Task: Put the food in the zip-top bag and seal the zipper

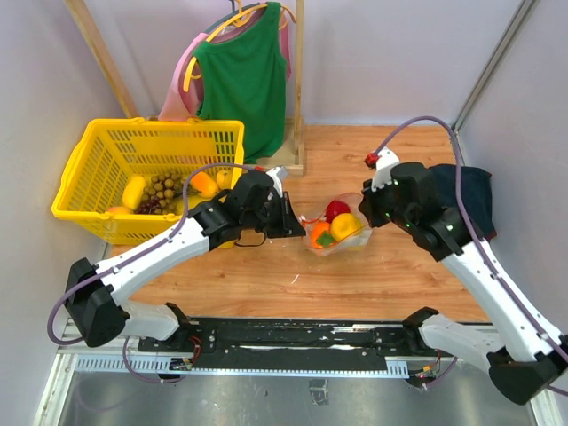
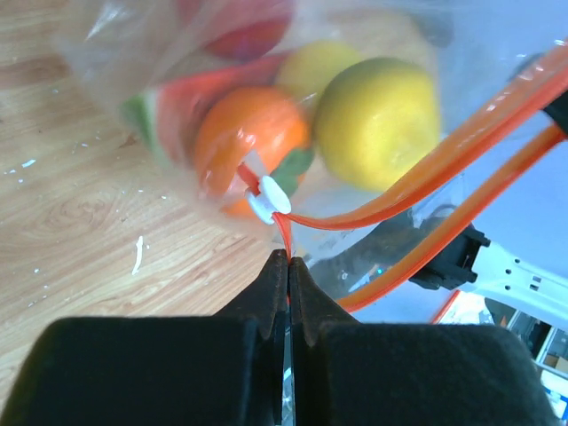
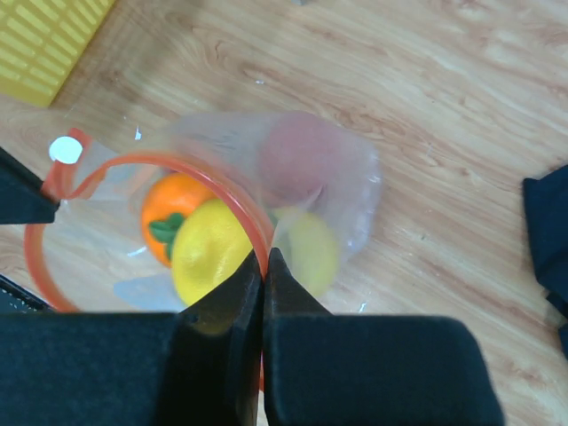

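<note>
A clear zip top bag [image 1: 335, 248] with an orange-red zipper edge hangs between my two grippers, its mouth gaping. Inside lie an orange fruit [image 2: 248, 138] with a green leaf, a yellow fruit [image 2: 380, 120], a second yellowish one and a red one [image 1: 336, 210]. My left gripper is shut on the zipper end, just below its white slider [image 2: 269, 201]. On the opposite side my right gripper is shut on the orange rim. In the right wrist view the left fingertips [image 3: 31, 197] show at the bag's far corner.
A yellow basket [image 1: 146, 222] with grapes and other fruit stands at the left. Behind it is a clothes rack with a green top [image 1: 244, 80]. Dark cloth [image 1: 461, 197] lies at the right. The front middle of the table is clear.
</note>
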